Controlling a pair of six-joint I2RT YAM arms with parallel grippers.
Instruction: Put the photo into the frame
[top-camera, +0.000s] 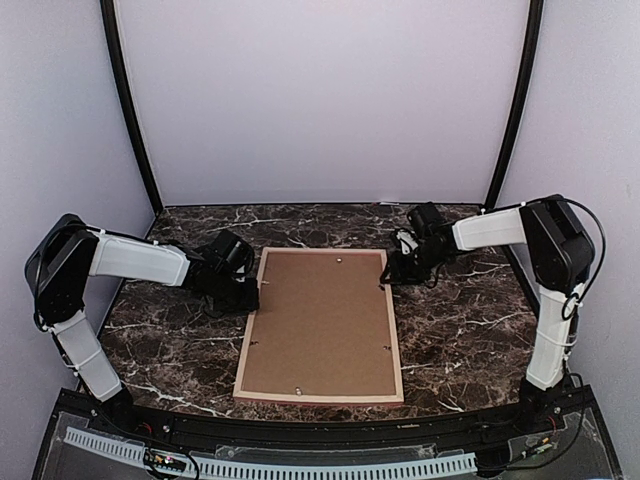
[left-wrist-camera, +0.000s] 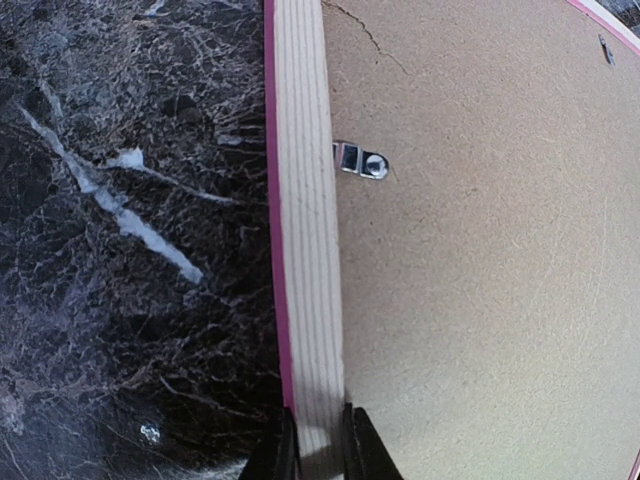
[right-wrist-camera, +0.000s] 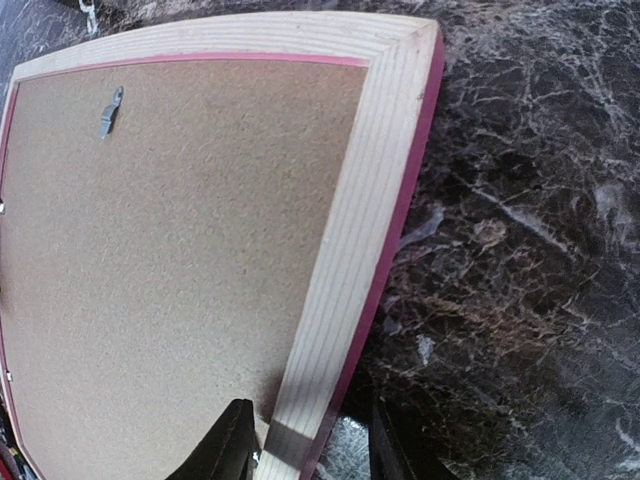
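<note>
The picture frame lies back side up on the table, its pale wooden border (top-camera: 320, 399) surrounding a brown backing board (top-camera: 320, 320). On its left side, my left gripper is shut on the wooden edge, one finger outside and one over the board. My right gripper is open astride the right edge, with the wood between its fingers and a gap on either side. A small metal clip (left-wrist-camera: 362, 160) lies over the board by the left border. Another metal clip (right-wrist-camera: 111, 113) sits close to the far border. No photo shows in any view.
Dark marbled table (top-camera: 460, 345) is bare on both sides of the picture frame. A white ruler-like strip (top-camera: 330, 468) runs along the front edge, close to the frame's near border. Pale walls enclose the back and sides.
</note>
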